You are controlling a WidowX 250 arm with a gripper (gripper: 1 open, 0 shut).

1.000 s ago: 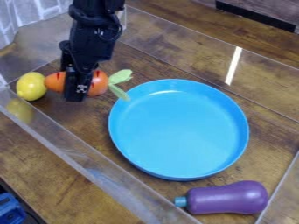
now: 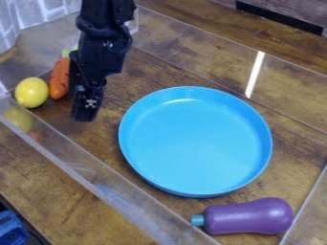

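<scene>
My black gripper (image 2: 87, 100) is low over the wooden floor of the bin, left of the blue plate (image 2: 194, 142), with its fingers open. An orange carrot (image 2: 59, 78) with a green top lies behind and left of the gripper, partly hidden by it, beside the yellow lemon (image 2: 32, 92).
A purple eggplant toy (image 2: 250, 216) lies at the front right, below the plate. Clear walls edge the bin at left and front. The wooden surface behind and right of the plate is clear. A blue object (image 2: 10, 230) sits outside at the lower left.
The carrot was at my gripper, and now lies farther back and left near the lemon. My gripper has shifted slightly.
</scene>
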